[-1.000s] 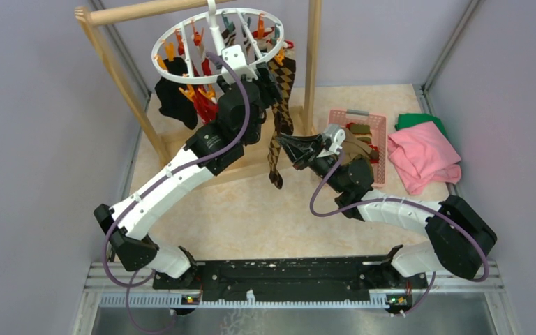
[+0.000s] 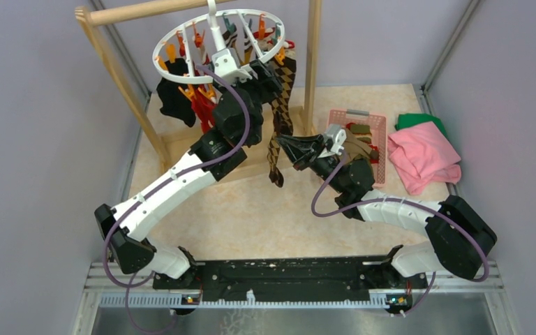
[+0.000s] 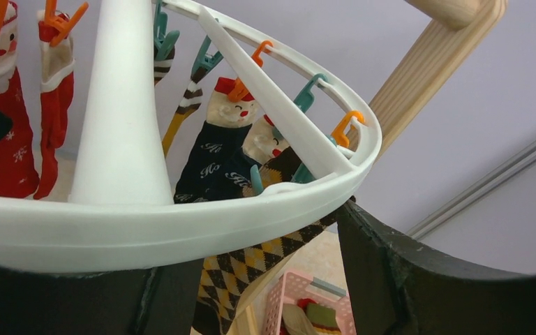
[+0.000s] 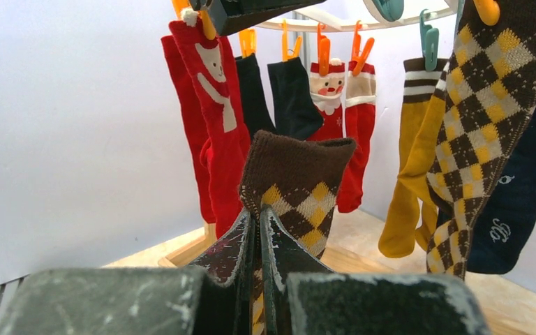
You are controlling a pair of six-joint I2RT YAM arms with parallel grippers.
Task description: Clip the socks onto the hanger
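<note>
The white ring hanger (image 2: 160, 45) carries socks on orange and teal clips. My left gripper is at its near rim, fingers apart on either side of the view; one fingertip is hidden behind the rim. A teal clip (image 3: 303, 174) sits on the rim just beyond. In the right wrist view, my right gripper is shut on a brown argyle sock (image 4: 296, 160), its cuff standing above the fingertips. A matching argyle sock (image 4: 488, 91) hangs from an orange clip (image 4: 487, 10) to the right. The held sock's cuff is below the ring, apart from any clip.
A pink basket (image 2: 338, 118) with more socks stands right of the wooden frame (image 2: 313, 70). Pink cloth (image 2: 426, 153) and green cloth (image 2: 419, 121) lie beside it. Red socks (image 4: 216, 98) hang left of the held sock. The front floor is clear.
My left arm has shifted slightly over the last second. My right arm has stayed still.
</note>
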